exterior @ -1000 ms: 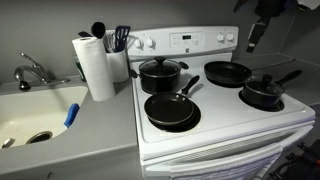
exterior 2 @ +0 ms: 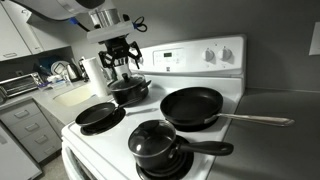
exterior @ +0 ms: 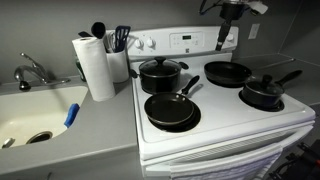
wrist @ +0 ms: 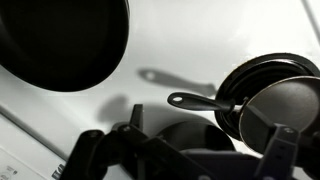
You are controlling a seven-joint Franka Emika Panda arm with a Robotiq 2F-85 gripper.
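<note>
My gripper (exterior 2: pixel 121 62) hangs in the air above the back of the white stove, open with nothing between its fingers. In the wrist view the gripper overlaps a dark round pot partly hidden beneath it. That lidded black pot (exterior: pixel 160 76) stands on the back left burner. A small black frying pan (exterior: pixel 170 108) rests at the front left, its handle pointing back and right. The larger skillet (exterior 2: pixel 192 105) sits at the back right. A saucepan with a glass lid (exterior 2: pixel 153 143) occupies the front right.
A paper towel roll (exterior: pixel 96 70) and a utensil holder (exterior: pixel 118 67) stand on the counter left of the stove, near the sink (exterior: pixel 40 112). The stove's white middle (exterior: pixel 212 103) is clear between the pans. Pan handles stick out over the cooktop.
In exterior view 1 my arm has moved left, from the right rear of the stove to above the control panel's right half. The cookware has stayed in place.
</note>
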